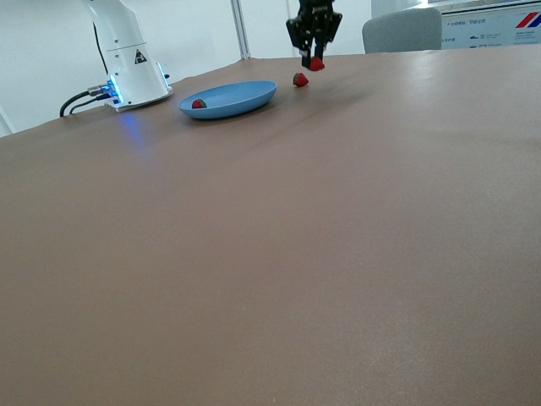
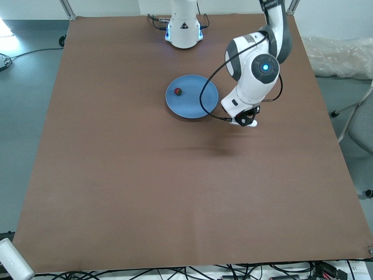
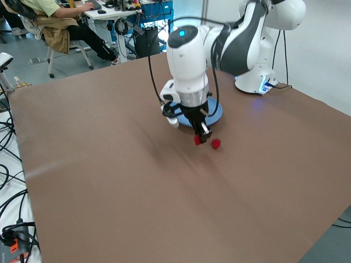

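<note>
A blue plate lies on the brown table, with one strawberry on it. Beside the plate, my gripper is shut on a red strawberry, held just above the table. Another strawberry rests on the table near it, off the plate. In the camera left view the arm's white wrist hides the fingers and both of these strawberries.
The arm's base stands at the back of the table. The front and middle of the table are mostly clear. A grey chair is beyond the right edge, and cables run along the near edge.
</note>
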